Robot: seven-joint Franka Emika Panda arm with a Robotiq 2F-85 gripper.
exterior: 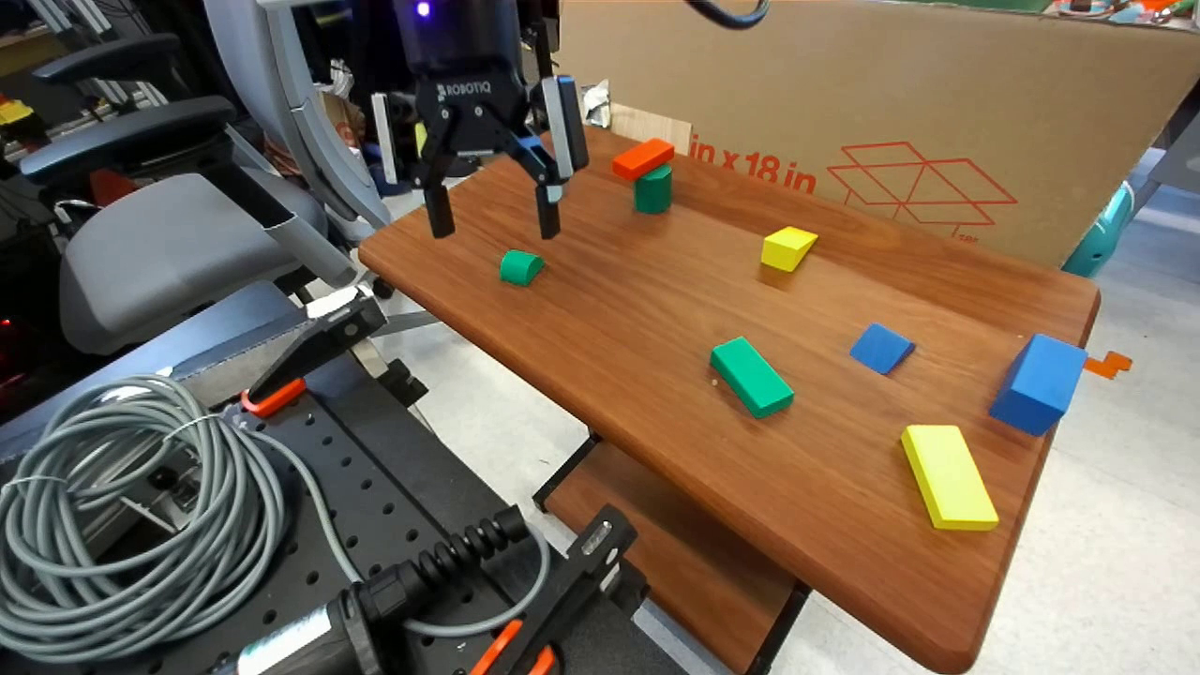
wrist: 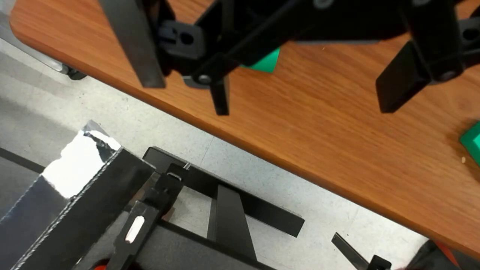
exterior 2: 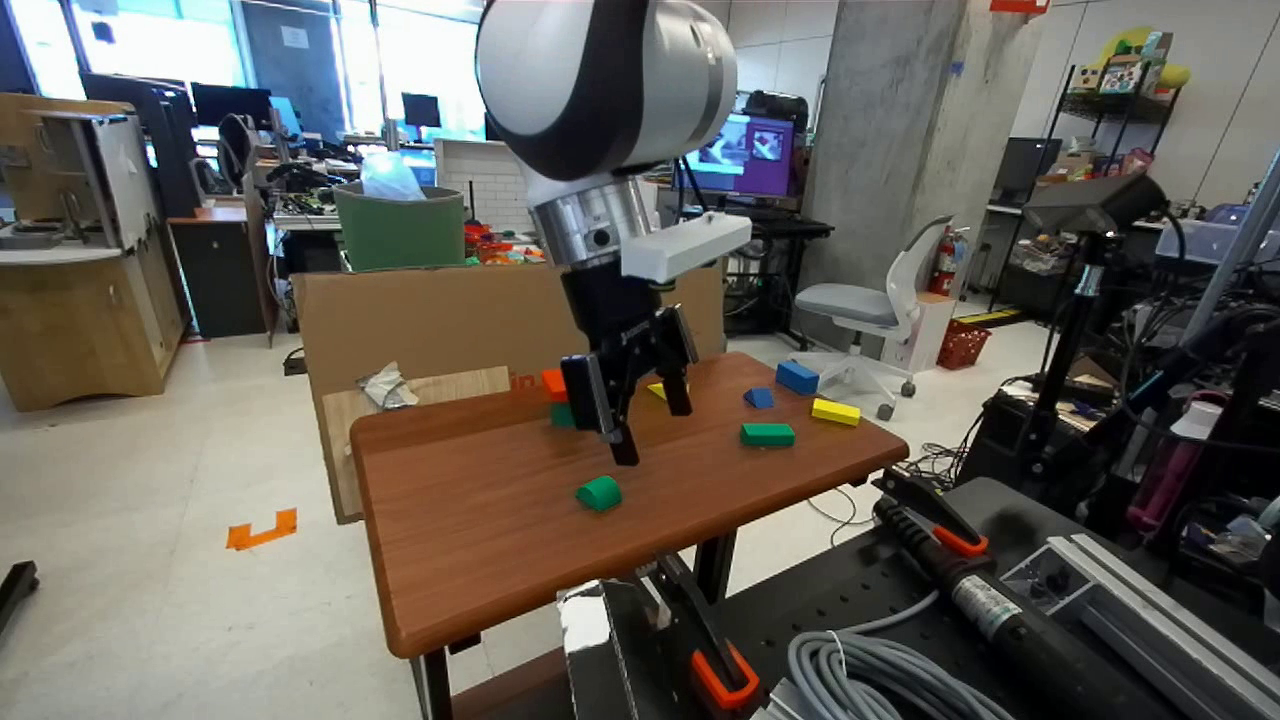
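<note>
My gripper point(exterior: 495, 223) hangs open above the left part of the wooden table, its fingers wide apart with nothing between them. A small green half-round block point(exterior: 520, 266) lies on the table below it, apart from the fingertips. In the wrist view a bit of a green block point(wrist: 268, 62) shows behind the gripper's linkage. Farther back, an orange block point(exterior: 644, 158) rests on top of a green cylinder-like block point(exterior: 652, 190). Toward the right lie a yellow wedge point(exterior: 787, 248), a green rectangular block point(exterior: 751, 377), a blue wedge point(exterior: 882, 349), a yellow rectangular block point(exterior: 949, 477) and a blue block point(exterior: 1036, 384).
A tall cardboard panel point(exterior: 900, 101) stands along the table's back edge. In front, across a gap, is a black cart point(exterior: 371, 484) with coiled grey cable point(exterior: 124, 517) and clamps. The table point(exterior 2: 468, 504) is bare on its left side in the second exterior view.
</note>
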